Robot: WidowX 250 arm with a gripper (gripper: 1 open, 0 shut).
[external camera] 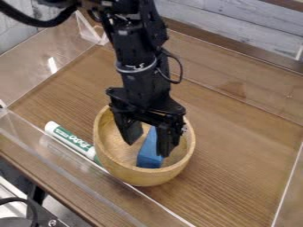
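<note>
The black gripper (147, 131) is lowered into a tan bowl (119, 159) in the middle-lower part of the camera view, its fingers open on either side over a blue block (151, 152). The block stands in the right part of the bowl, partly hidden by the gripper. Whether the fingers touch it cannot be told.
A white and green tube (70, 139) lies just left of the bowl. Clear barriers edge the wooden table (228, 156) at left and front. The right side and back of the table are bare.
</note>
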